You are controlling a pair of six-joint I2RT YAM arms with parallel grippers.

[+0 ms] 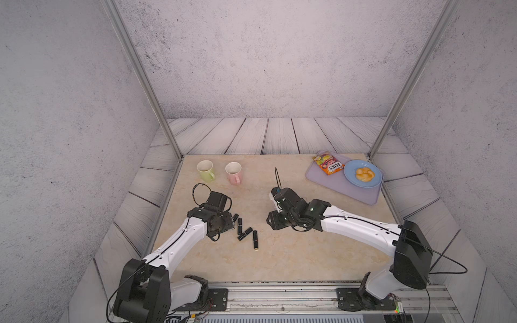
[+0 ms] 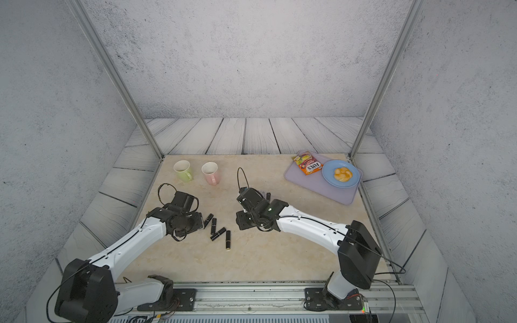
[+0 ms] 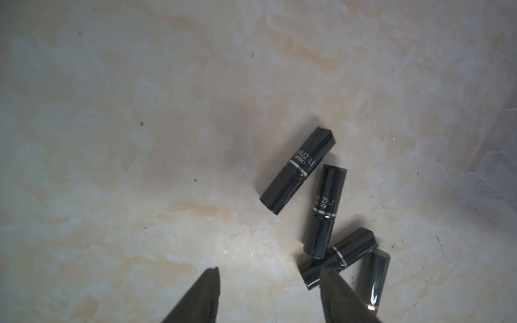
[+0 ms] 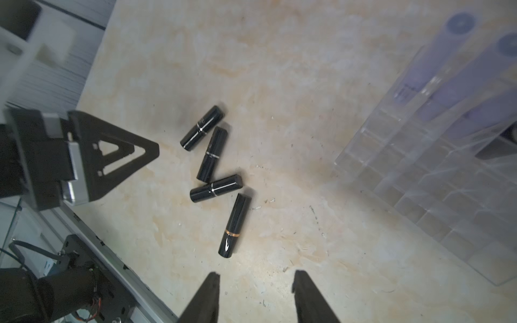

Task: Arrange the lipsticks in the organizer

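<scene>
Several black lipsticks [image 3: 297, 169] lie loose on the table, seen in all views. A clear organizer [image 4: 409, 172] stands to their right, holding lilac tubes [image 4: 436, 53] at its far side; the right arm mostly hides it in the top views. My left gripper hangs over the table at the lipsticks' near-left side, fingers apart, nothing between them. My right gripper is over the table left of the organizer, fingers apart over bare table.
A green mug [image 1: 205, 171] and pink mug [image 1: 233, 173] stand at the back left. A lilac tray [image 1: 328, 185] with a snack box [image 1: 328, 163] and blue plate [image 1: 352, 180] is at the back right.
</scene>
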